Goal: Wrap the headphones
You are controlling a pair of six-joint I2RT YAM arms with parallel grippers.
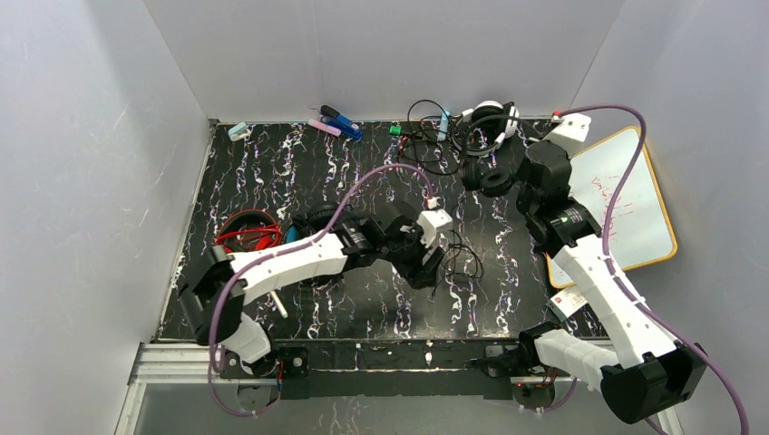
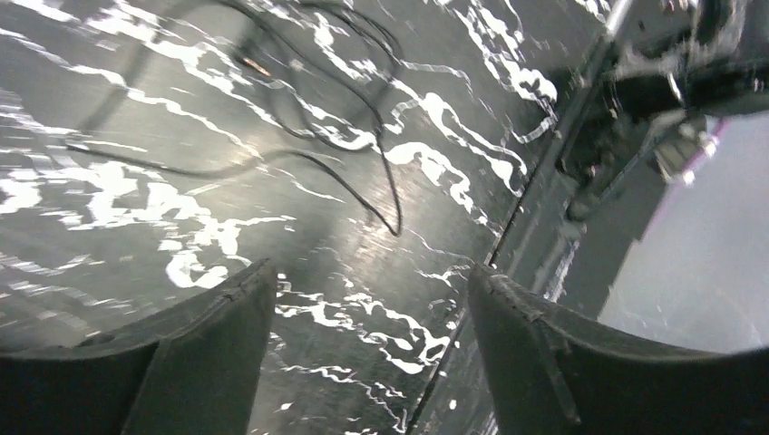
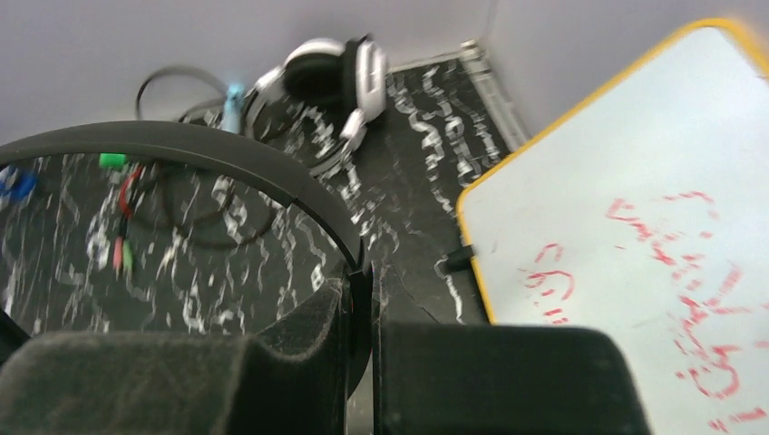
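Black headphones [image 1: 497, 181] hang from my right gripper, which is shut on their headband [image 3: 227, 156], above the back right of the table. Their thin black cable [image 2: 390, 208] lies in loose loops on the table at centre right. My left gripper is over the table just front-left of those loops, fingers apart with nothing seen between them.
White headphones [image 1: 494, 122] with tangled cables stand at the back. A whiteboard [image 1: 617, 199] lies at the right. More headphones [image 1: 245, 222] are at the left, with markers [image 1: 335, 122] behind. The front middle of the table [image 1: 490, 308] is fairly clear.
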